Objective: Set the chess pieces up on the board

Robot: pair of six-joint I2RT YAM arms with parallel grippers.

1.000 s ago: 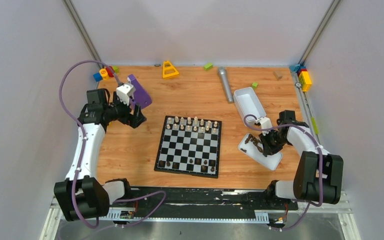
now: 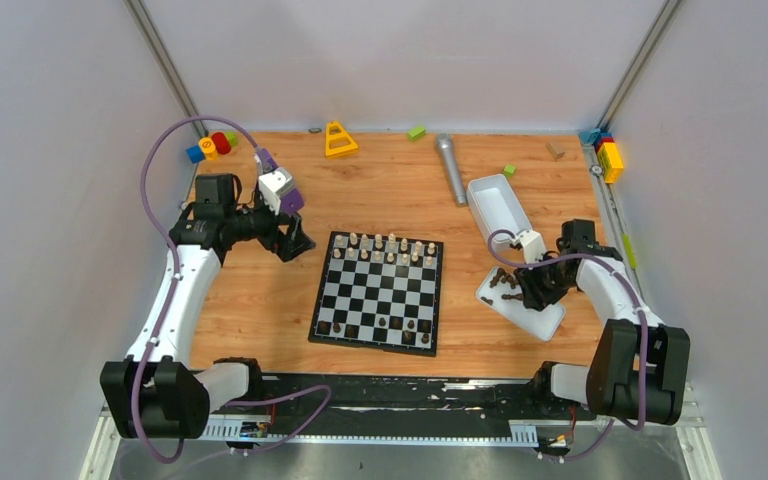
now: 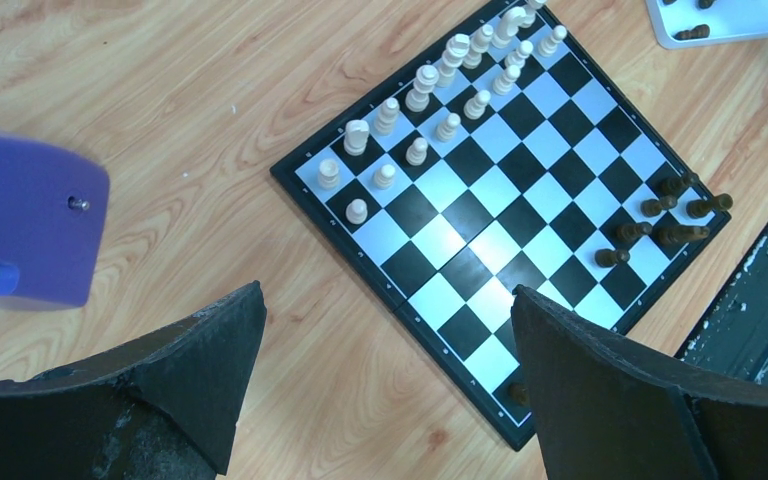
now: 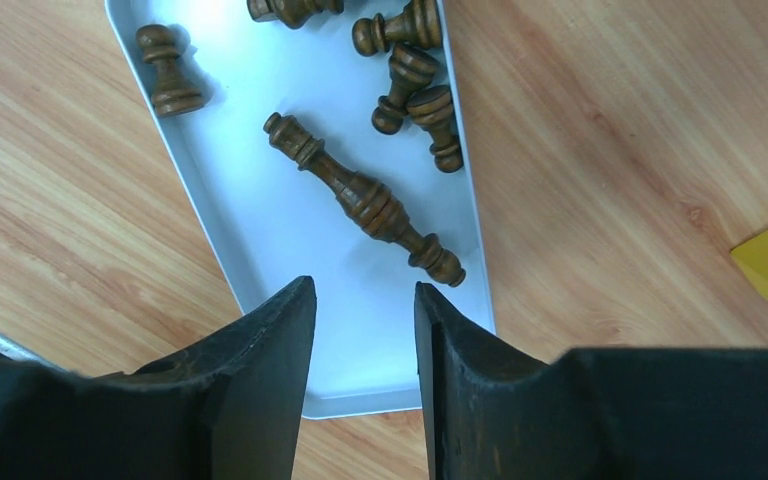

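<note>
The chessboard (image 2: pixel 380 292) lies mid-table, white pieces (image 3: pixel 426 85) in two rows along its far side. Several dark pieces (image 3: pixel 675 235) stand along the near side. In the white tray (image 4: pixel 360 400) at right, what looks like two dark pieces (image 4: pixel 332 175) lie end to end, bases together. Other dark pieces (image 4: pixel 398 90) lie scattered farther up. My right gripper is over the tray, fingers parted and nothing between them, just short of that pair. Left of the board, my left gripper stands wide open and empty.
An empty white bin (image 2: pixel 498 207) sits behind the tray, near a grey cylindrical tool (image 2: pixel 451 170). A purple block (image 3: pixel 30 215) is close to my left gripper. Toy bricks (image 2: pixel 610 160) line the table's edges. Wood between board and tray is clear.
Over the last second my left arm has shifted right toward the board. My right gripper has moved only slightly over the tray. The pieces on the board look unchanged.
</note>
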